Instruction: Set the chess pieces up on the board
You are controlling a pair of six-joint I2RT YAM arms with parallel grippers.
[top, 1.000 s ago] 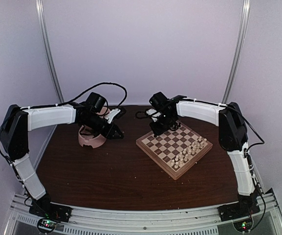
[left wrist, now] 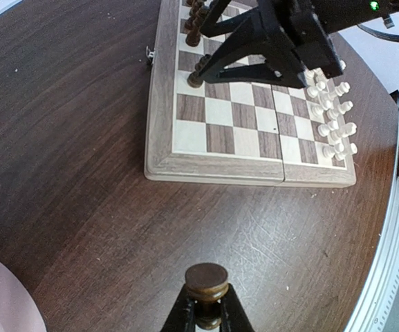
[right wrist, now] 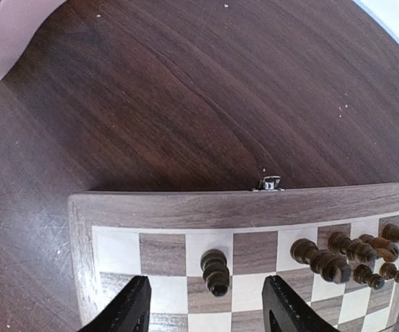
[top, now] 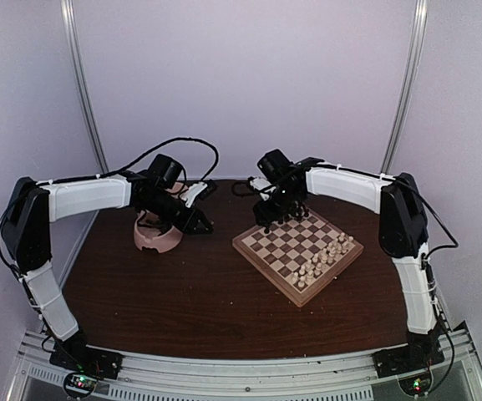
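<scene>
The chessboard (top: 267,267) lies on the table, turned at an angle. White pieces (top: 324,257) fill its near-right rows. Several dark pieces (right wrist: 320,261) stand at the far edge, grouped at one end. A single dark piece (right wrist: 215,272) stands apart on a light edge square. My right gripper is above the board, open, its fingers on either side of that lone piece and apart from it. Away from the board, my left gripper is shut on a dark brown chess piece (left wrist: 207,278), whose round end faces the camera.
A pink bowl (top: 161,241) sits under the left arm, with dark pieces inside. It also shows at the edge of the left wrist view. Bare dark table (top: 182,309) spreads in front of the bowl and board.
My right gripper has shifted slightly up and to the right in the top view, and its fingers show more clearly. The left arm has barely moved.
</scene>
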